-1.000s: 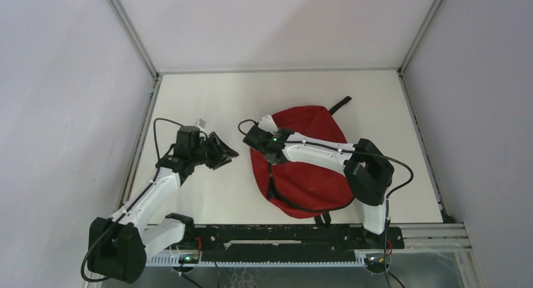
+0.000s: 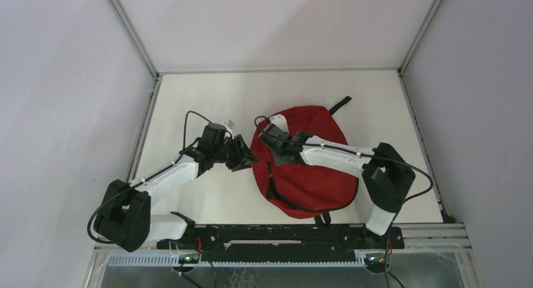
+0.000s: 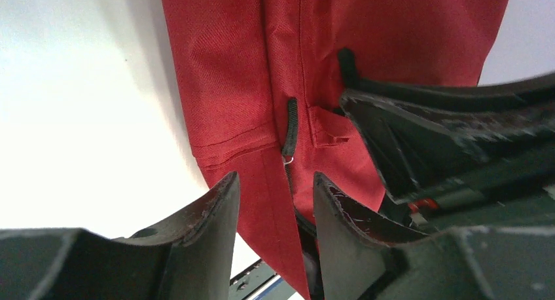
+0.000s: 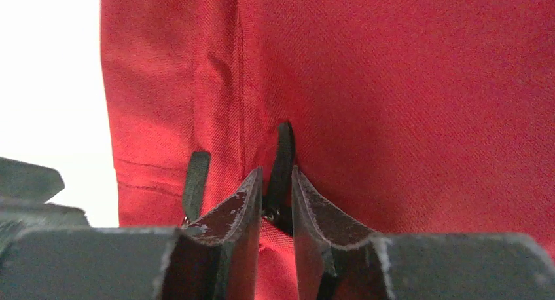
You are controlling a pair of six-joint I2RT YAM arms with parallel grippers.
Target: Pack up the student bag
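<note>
A red bag [image 2: 308,181] lies flat on the table under the right arm. Two black zipper pulls show close together along its seam: one pull [image 4: 196,182] at left in the right wrist view, another pull [image 4: 283,159] straight ahead of the right fingertips. My right gripper is open by a narrow gap, the second pull showing in line with it; contact is unclear. At the bag's left edge, my left gripper is wide open and empty, with the first pull [image 3: 291,126] just beyond its fingertips.
The right gripper's dark body [image 3: 451,136] crowds the left wrist view, so the two grippers stand close together. White table [image 2: 201,93] is bare left of and behind the bag. A black strap [image 2: 340,104] sticks out at its back right.
My left gripper has moved right to the bag's edge. The right gripper shifted right. The bag stays in place.
</note>
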